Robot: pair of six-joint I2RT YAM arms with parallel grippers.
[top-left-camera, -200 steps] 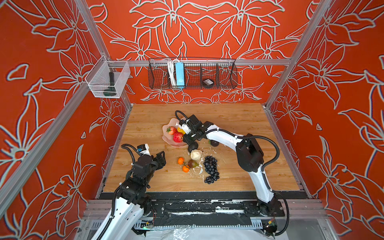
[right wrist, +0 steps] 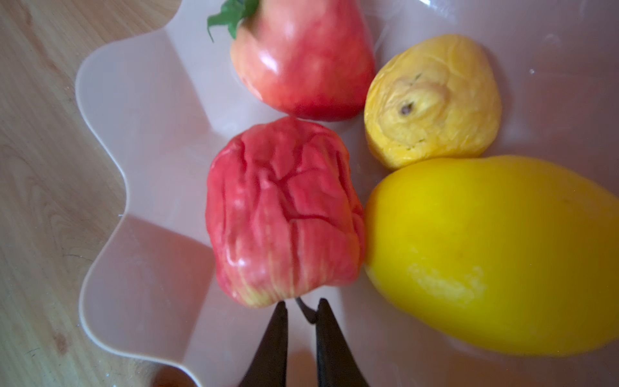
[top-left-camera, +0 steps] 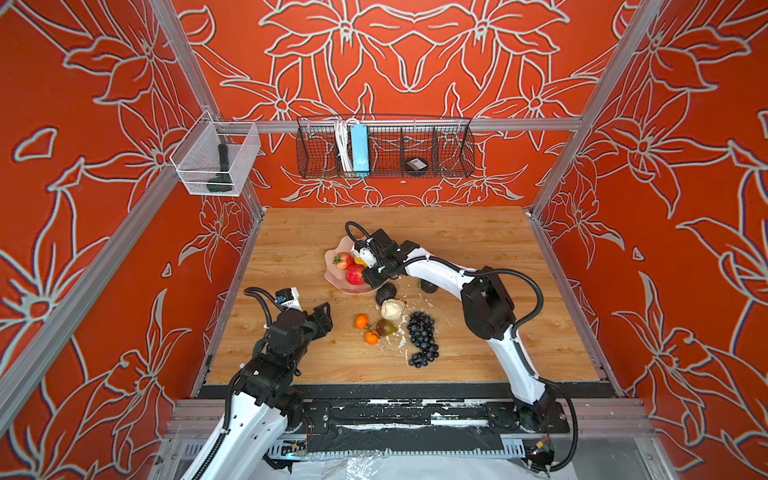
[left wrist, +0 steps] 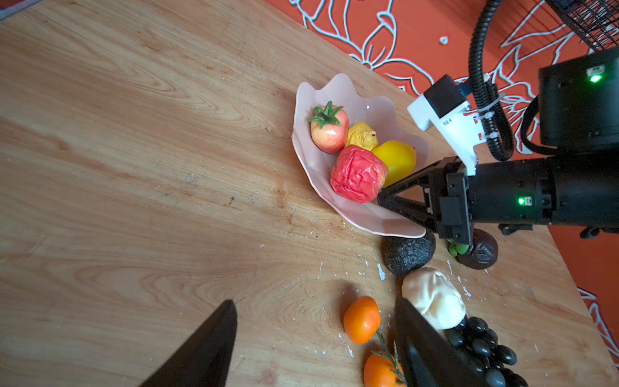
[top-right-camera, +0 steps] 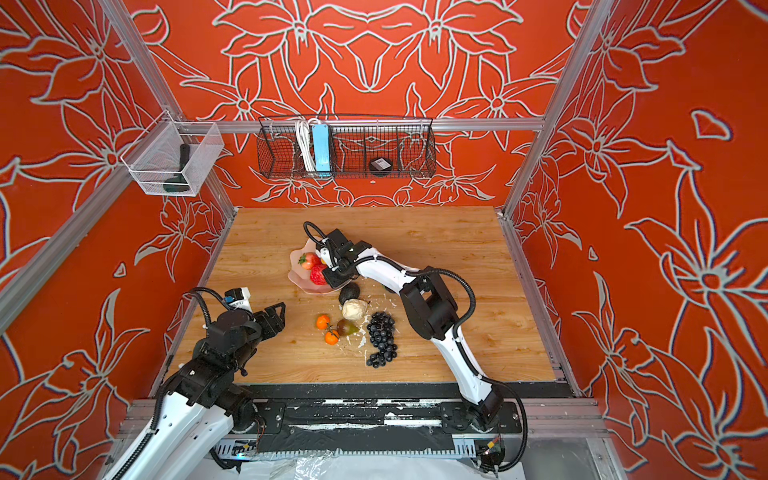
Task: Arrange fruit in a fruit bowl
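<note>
The pale pink scalloped bowl [left wrist: 314,175] holds a tomato-like red fruit with green leaves [left wrist: 329,134], a wrinkled red apple [left wrist: 359,174], a knobbly yellow fruit [left wrist: 362,136] and a smooth yellow fruit [left wrist: 396,161]. My right gripper reaches over the bowl's right side. Its fingers are a narrow gap apart, at the apple's stem end, with the dark stem [right wrist: 305,310] appearing between the tips. Whether they touch it I cannot tell. My left gripper is open and empty, above bare table to the left of the two oranges [left wrist: 361,319].
On the table lie a dark avocado [left wrist: 410,253], a dark round fruit with green leaves [left wrist: 479,249], a white bulb [left wrist: 433,296], a brownish-green pear [top-left-camera: 385,327] and black grapes [top-left-camera: 421,336]. The right arm spans the table's right half; the left side is bare.
The right gripper has shifted slightly left over the bowl, closer to the wrinkled apple. Its elbow moved left too. The left arm and the fruit look unmoved.
</note>
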